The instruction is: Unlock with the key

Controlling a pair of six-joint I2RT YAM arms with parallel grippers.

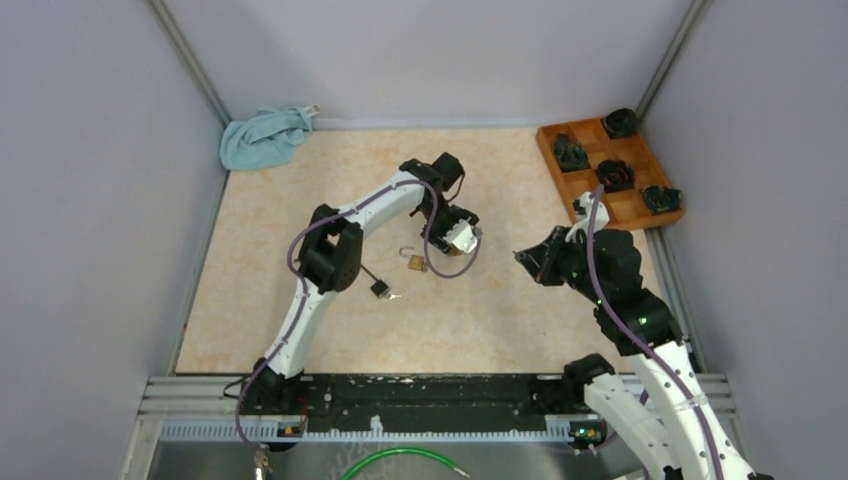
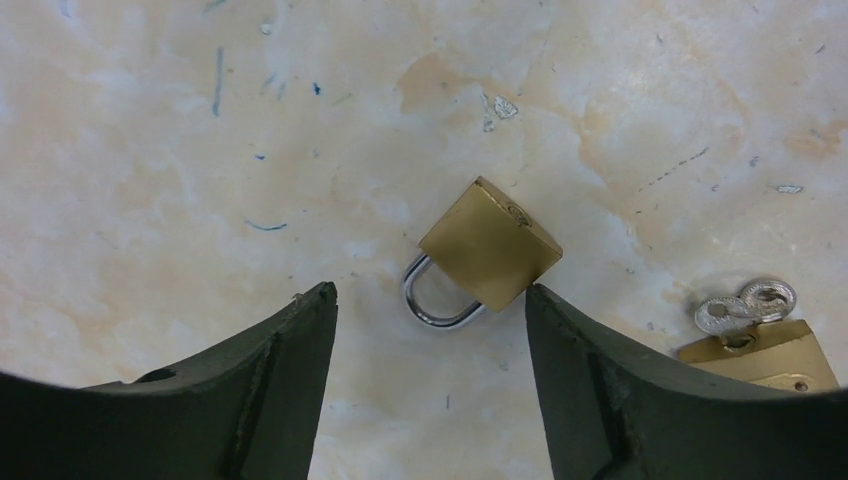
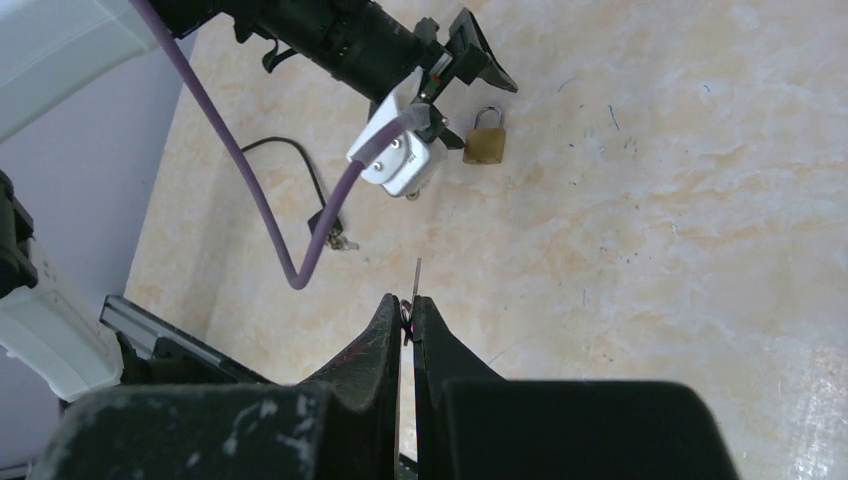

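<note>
A closed brass padlock (image 2: pixel 490 242) lies on the table in the left wrist view, just beyond the fingertips of my left gripper. The fingers stand apart with nothing gripped, and the right-hand fingertip is close to the lock's corner. The right wrist view shows this padlock (image 3: pixel 484 146) beside the left gripper's fingers. A second brass padlock (image 2: pixel 775 356) lies partly hidden behind that finger; from above, this other padlock (image 1: pixel 416 262) is left of the gripper. My right gripper is shut on a thin metal piece (image 3: pixel 417 275), seemingly a key edge-on, held away from both locks.
A black fob (image 1: pixel 380 288) with silvery keys lies front left of the locks. A wooden tray (image 1: pixel 632 208) with dark items stands back right, and a blue cloth (image 1: pixel 263 139) back left. The table's middle is not open; the padlocks lie there.
</note>
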